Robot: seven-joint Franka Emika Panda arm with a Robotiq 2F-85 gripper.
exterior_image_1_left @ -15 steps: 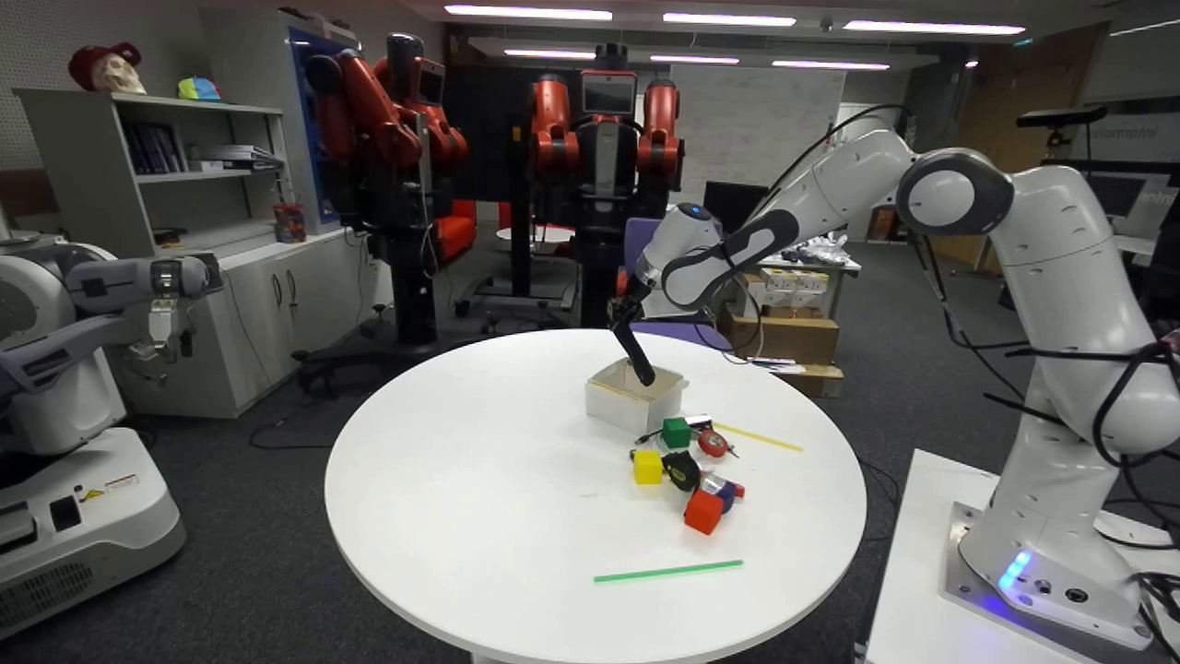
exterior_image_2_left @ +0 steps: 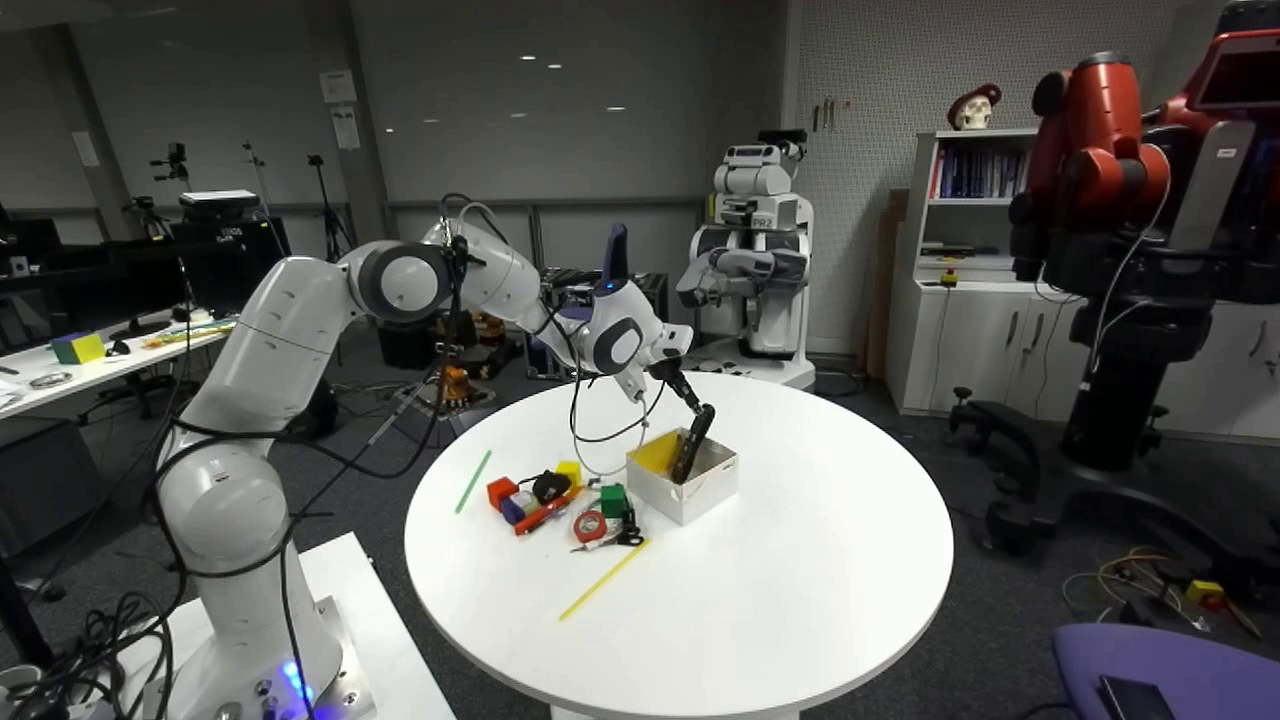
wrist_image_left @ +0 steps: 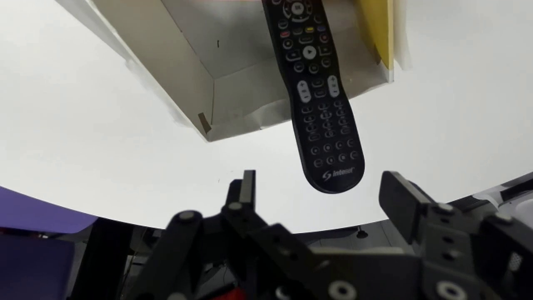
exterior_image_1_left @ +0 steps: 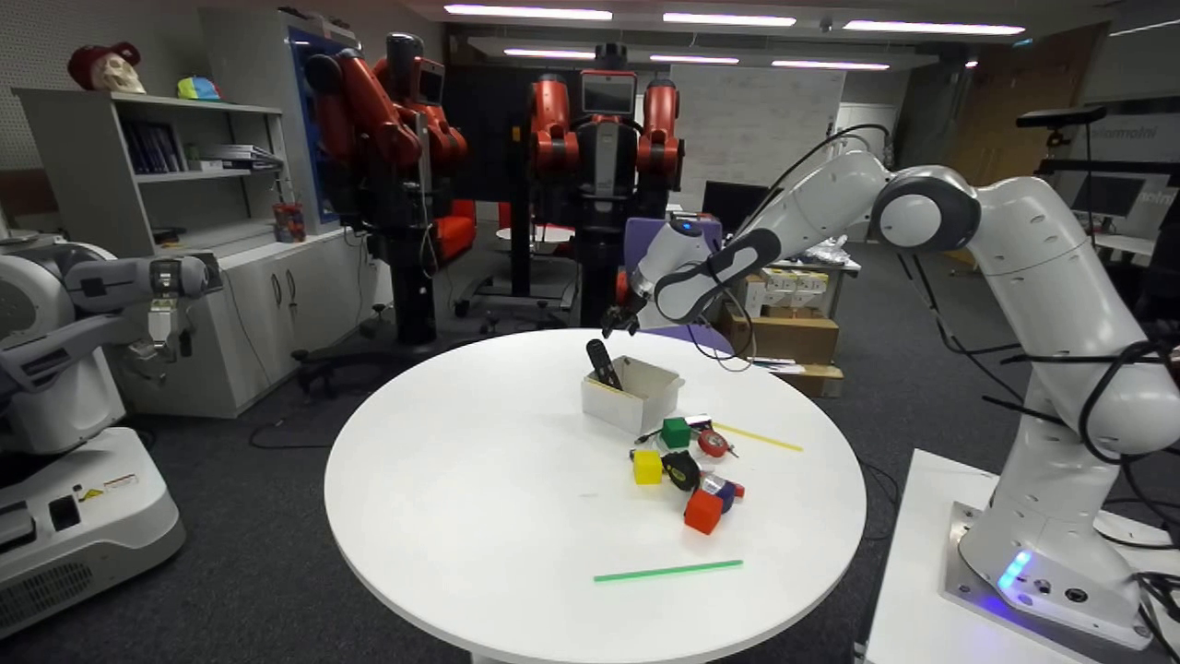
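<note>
A black remote control (wrist_image_left: 320, 95) leans in the open white box (exterior_image_1_left: 627, 409), its lower part inside and its other end sticking out over the rim. In exterior view 1 the remote (exterior_image_1_left: 603, 363) stands tilted at the box's far left side. My gripper has its fingers apart on either side of the remote's protruding end, with clear gaps and no contact in the wrist view. From exterior view 2, the gripper (exterior_image_2_left: 690, 402) is just above the remote's top end.
In front of the box lie a green cube (exterior_image_1_left: 676, 432), a yellow cube (exterior_image_1_left: 647, 467), a red cube (exterior_image_1_left: 703, 511), a black tape measure (exterior_image_1_left: 681, 471) and red tape (exterior_image_1_left: 713, 444). A yellow strip (exterior_image_1_left: 759, 437) and a green strip (exterior_image_1_left: 668, 571) lie apart. The table's left half is bare.
A second ago the remote hung from the gripper over the box. Now it rests leaning in the box, released, and the gripper is slightly farther left. The box has shifted slightly left.
</note>
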